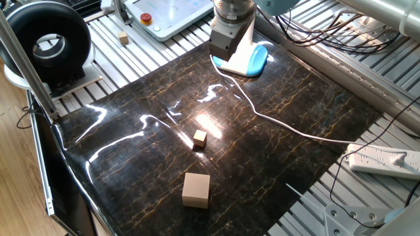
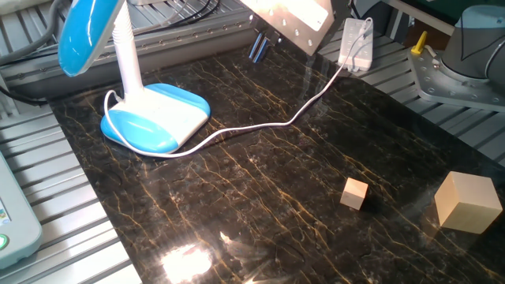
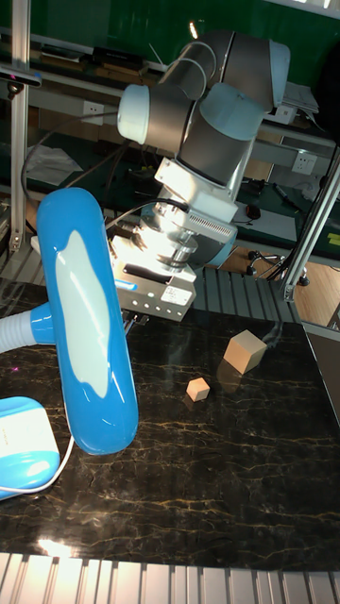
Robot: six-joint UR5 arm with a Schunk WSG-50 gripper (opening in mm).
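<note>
A small wooden cube (image 1: 200,137) rests on the dark marbled sheet, with a larger wooden cube (image 1: 196,190) a short way off toward the front in exterior view 1. Both also show in exterior view 2, the small cube (image 2: 354,193) left of the large cube (image 2: 467,203). My gripper (image 2: 259,47) is up at the top of that view, well away from both cubes. Its narrow fingers appear close together, but how far apart they stand is unclear. In exterior view 3 the lamp head partly hides the gripper's end.
A blue and white desk lamp (image 2: 157,118) stands at the sheet's edge near my gripper. Its white cable (image 1: 289,128) crosses the sheet to a power strip (image 1: 384,161). Another small block (image 1: 123,38) lies off the sheet, near a tablet-like panel (image 1: 169,14). Around the cubes the sheet is clear.
</note>
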